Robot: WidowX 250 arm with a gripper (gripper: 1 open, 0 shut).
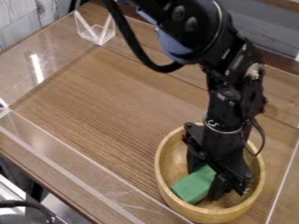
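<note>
My black gripper [212, 162] reaches down into a round wooden bowl [173, 162] at the lower right of the camera view. A green block [193, 187] lies in the bowl beneath the fingertips, which are shut on it; the fingers hide much of the block.
The wooden tabletop [93, 114] is clear across the middle and left. A clear plastic object [96, 28] stands at the back left, and dark cables lie at the lower left edge. The table's back edge runs behind the arm.
</note>
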